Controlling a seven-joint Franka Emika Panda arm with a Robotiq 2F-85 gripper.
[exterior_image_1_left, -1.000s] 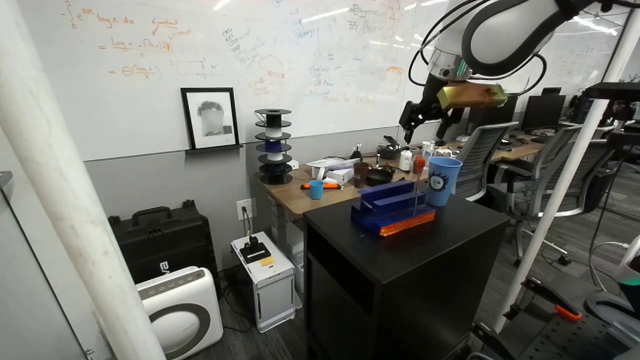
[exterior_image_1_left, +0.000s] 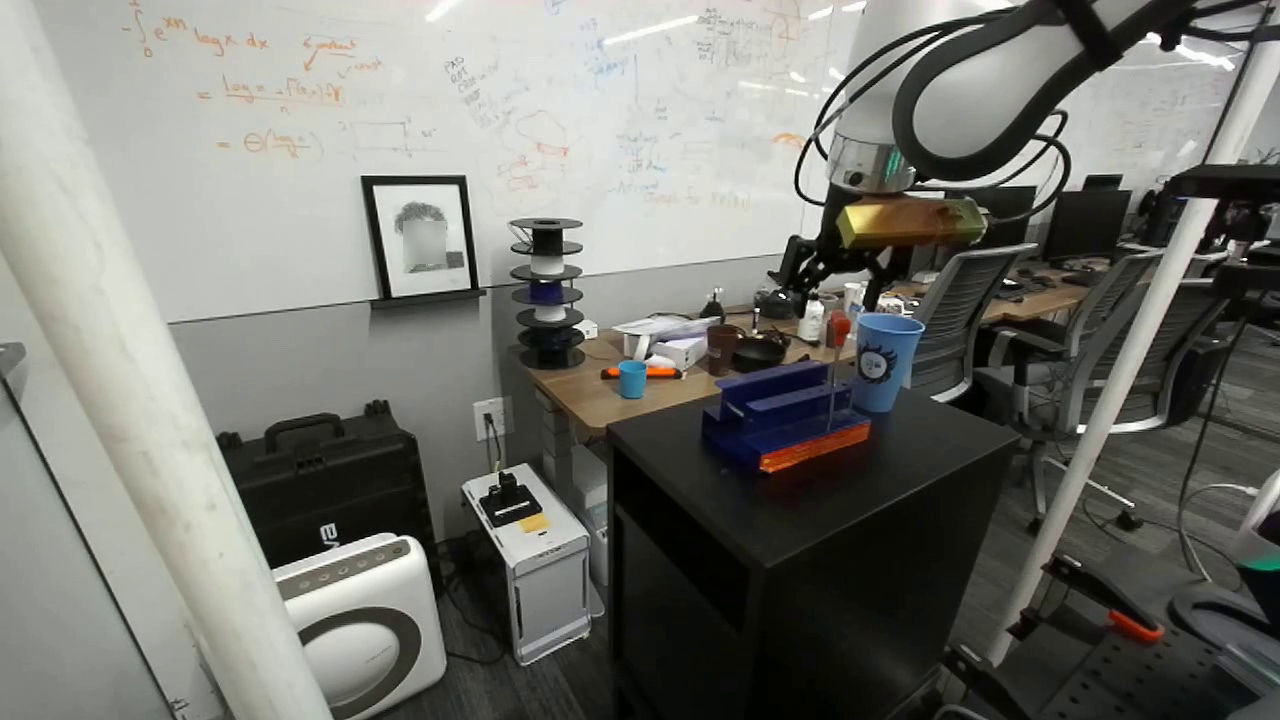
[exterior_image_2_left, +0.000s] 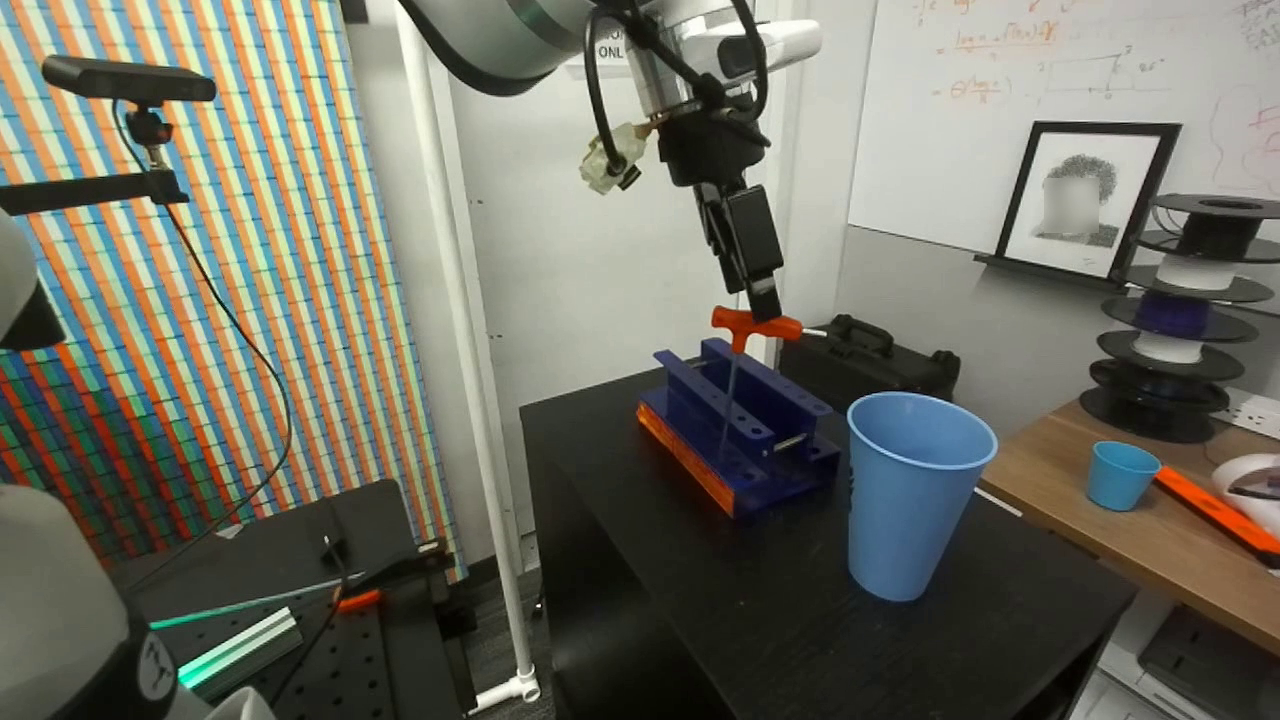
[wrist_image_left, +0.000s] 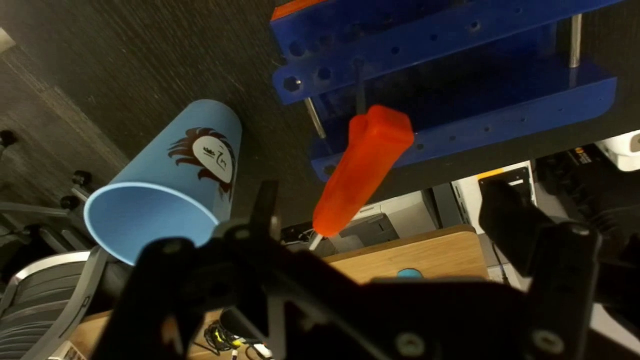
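Observation:
A hex key with an orange T-handle (exterior_image_2_left: 753, 325) stands upright in a blue rack (exterior_image_2_left: 732, 414) on the black cabinet. Above that handle my gripper (exterior_image_1_left: 835, 300) hangs open. In the wrist view the orange handle (wrist_image_left: 364, 171) lies ahead of the gap between my spread fingers, touching neither as far as I can tell. A tall light-blue cup (exterior_image_2_left: 912, 498) stands upright beside the rack, empty as far as its inside shows. Its printed face mark shows on the cup (wrist_image_left: 198, 156) in the wrist view, near my left-hand finger.
The black cabinet top (exterior_image_2_left: 672, 576) is bare in front of the rack and cup. Behind it, a wooden desk (exterior_image_1_left: 588, 396) holds a small blue cup (exterior_image_1_left: 632, 379), a stack of spools (exterior_image_1_left: 547, 294) and clutter. A white pole (exterior_image_1_left: 1110, 396) rises nearby.
My gripper has moved left and slightly lower in exterior view 1, closer to above the orange handle. The rack, hex key and cup have stayed put.

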